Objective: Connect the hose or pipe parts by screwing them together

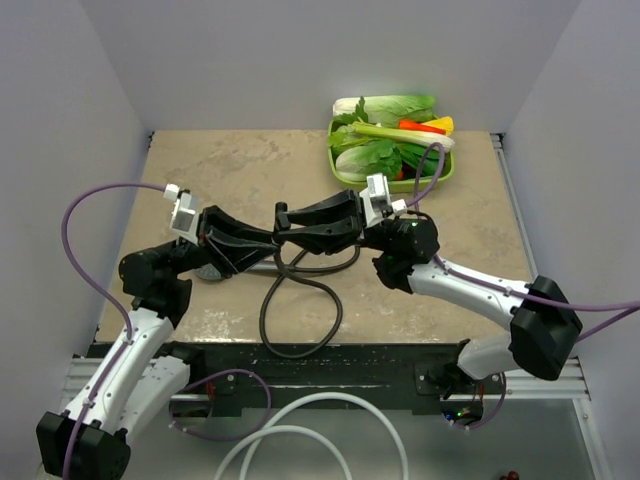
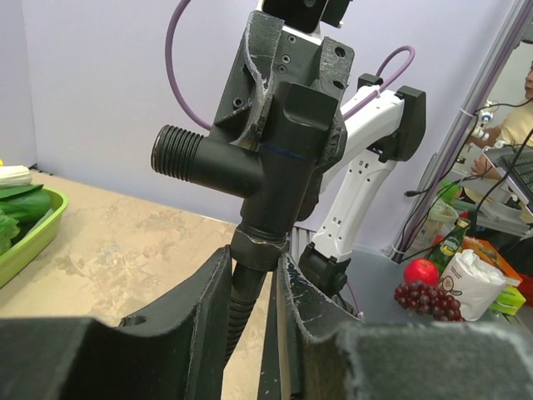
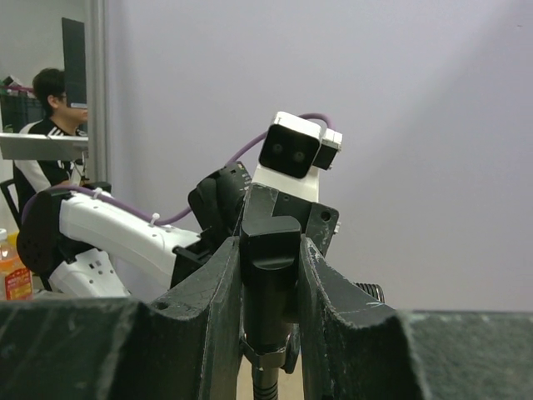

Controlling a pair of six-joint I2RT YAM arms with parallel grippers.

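A black tee fitting with a threaded side spout stands upright between both grippers at the middle of the top view. My right gripper is shut on its upper body. My left gripper is shut on the collar at its lower end, where the ribbed hose joins it and hangs down. In the top view the dark hose lies in loops on the table below the grippers.
A green basket of vegetables stands at the back right of the table. A grey object lies under the left arm. White tubing lies below the front edge. The table's left back is clear.
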